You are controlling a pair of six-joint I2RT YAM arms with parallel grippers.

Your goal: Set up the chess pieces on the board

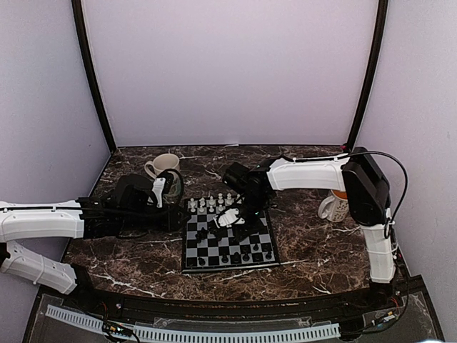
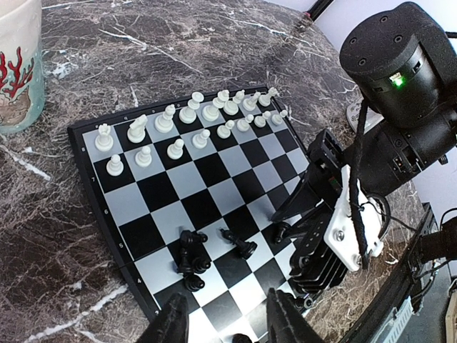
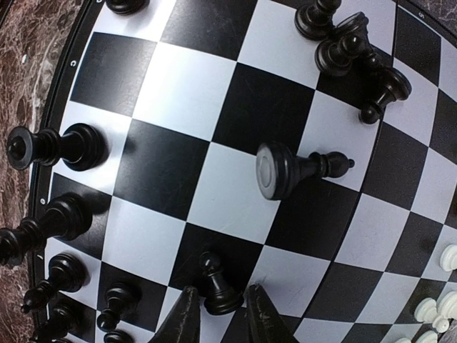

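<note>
White pieces stand in two rows at the far side of the chessboard (image 2: 136, 246). In the right wrist view, a black pawn (image 3: 222, 300) appears to lie between the fingertips of my right gripper, which is part open; whether they touch it I cannot tell. A larger black piece (image 3: 278, 171) lies on its side nearby. Several black pieces, some toppled, crowd together (image 3: 350, 53). Along one edge are more black pieces, including one with a tall crown (image 3: 84, 146). My left gripper is open and empty at the board's left side.
A mug (image 1: 166, 164) stands behind the board on the left, another mug (image 1: 334, 207) to the right. My right arm (image 1: 307, 175) reaches over the board and hides part of it. Mid-board squares between the toppled pieces are bare.
</note>
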